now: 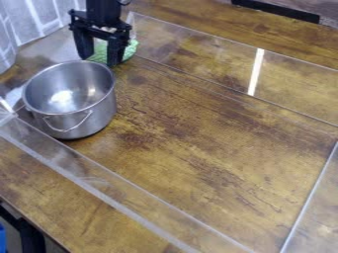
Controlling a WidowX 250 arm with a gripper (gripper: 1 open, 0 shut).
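Observation:
The black robot gripper is at the top left, low over a green cloth that shows behind and beside its fingers. Whether it grips the cloth cannot be told. A steel pot with wire handles stands below it on the left of the wooden table.
The middle and right of the wooden surface are clear. A pale checked curtain hangs at the top left edge behind the pot. Clear strips and seams cross the surface near its edges.

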